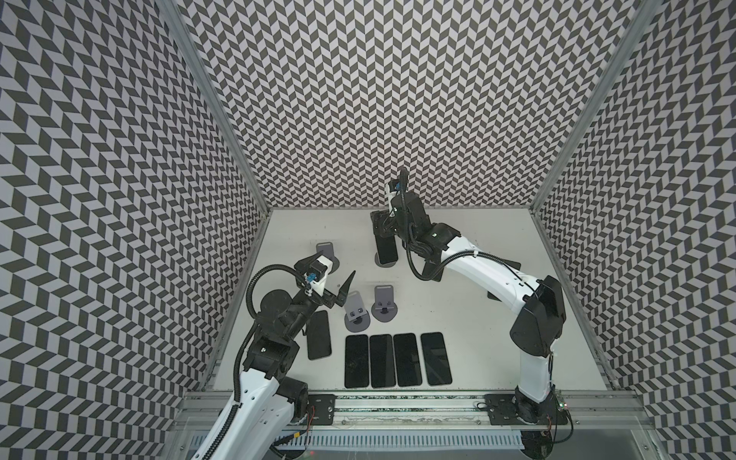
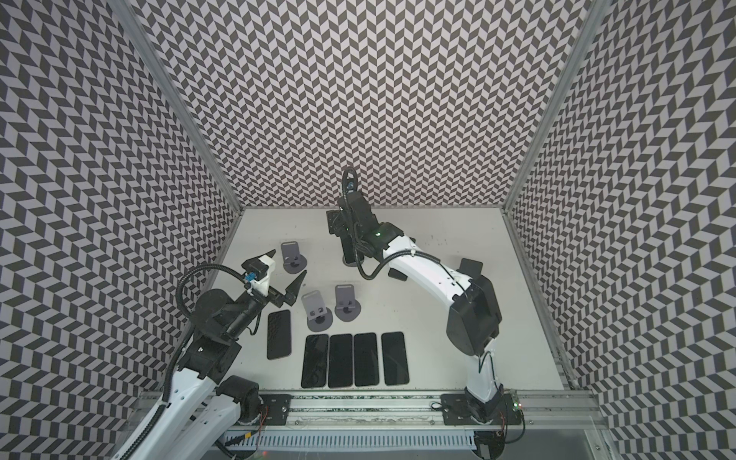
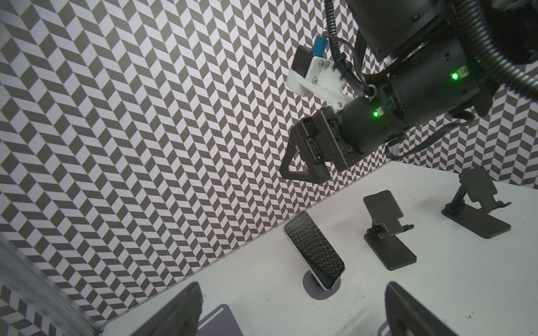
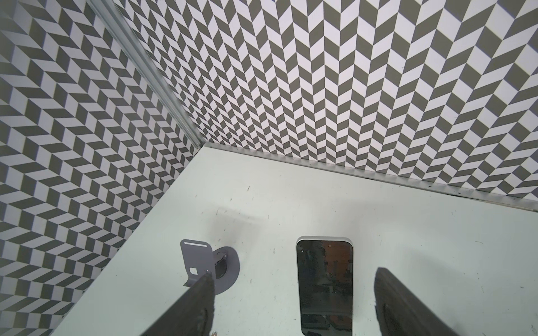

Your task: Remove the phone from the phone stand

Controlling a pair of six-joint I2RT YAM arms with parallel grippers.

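Observation:
One black-screened phone [image 3: 315,249] leans on a stand with a round grey base [image 3: 321,286] at the back of the table. In the right wrist view this phone [image 4: 325,285] appears between and beyond the two fingers, apart from both. My right gripper hovers above it, open and empty. Over the left side of the table, my left gripper [image 2: 289,263] is open too, holding nothing. From the top left view, the right hand covers the phone's upper part.
Empty grey stands [image 2: 290,255] stand near the left gripper. Several phones [image 1: 355,360] lie flat along the front. Black folding stands [image 3: 388,229] occupy the right; the front right table [image 1: 506,352] is clear.

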